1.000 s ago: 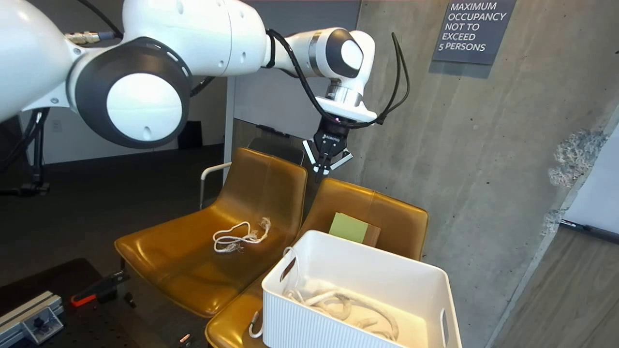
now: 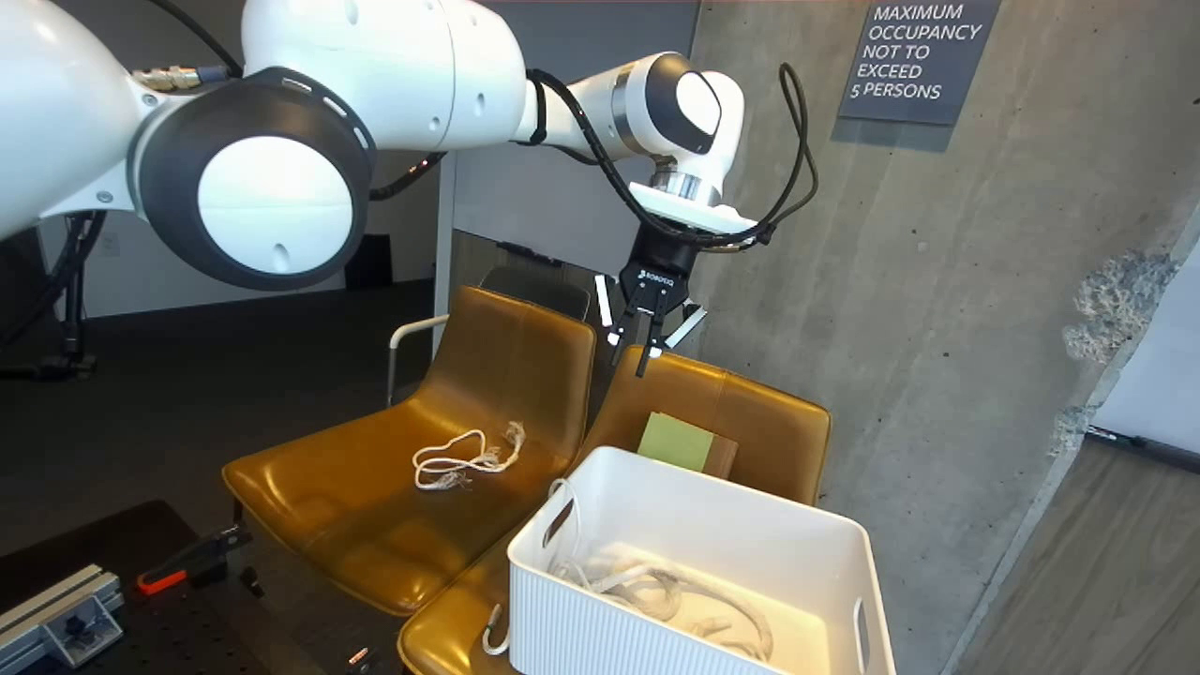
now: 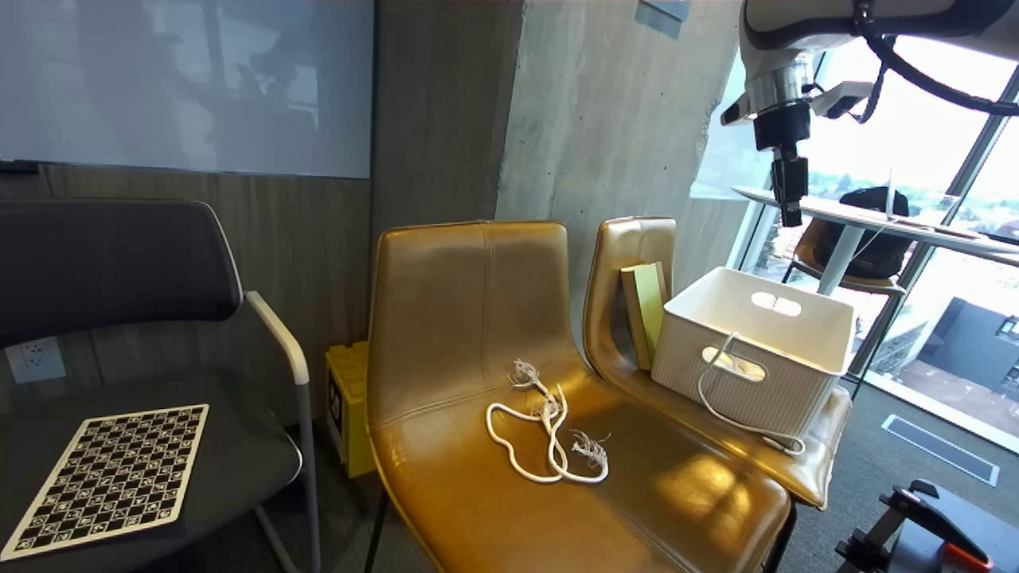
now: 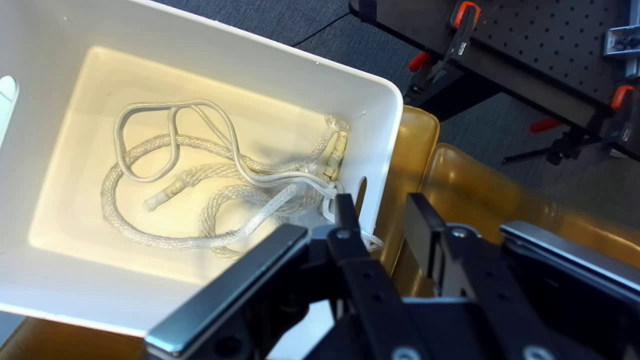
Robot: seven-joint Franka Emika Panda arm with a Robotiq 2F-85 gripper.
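Observation:
My gripper (image 2: pixel 632 362) hangs above the white bin, its fingers parted and nothing between them. In the wrist view the gripper lies over the bin's end wall and handle slot. Inside the white bin (image 4: pixel 288 51) a thick braided rope (image 4: pixel 108 198) lies coiled, with a thinner white cord (image 4: pixel 225 120) looped over it. Part of a white cord (image 3: pixel 704 387) passes over the bin's rim and drapes down outside to the seat. Another white rope (image 3: pixel 516 468) with frayed ends lies on the left tan chair (image 3: pixel 458 315).
The bin stands on the right tan chair (image 2: pixel 720 394), with a green-faced board (image 2: pixel 675 441) leaning behind it. A black perforated table with red-handled clamps (image 4: pixel 420 61) is close by. The concrete wall (image 2: pixel 900 337) rises behind.
My gripper has moved a little to the right in exterior view 1, and its fingers now stand apart where they looked close together before. Bin and ropes look unmoved.

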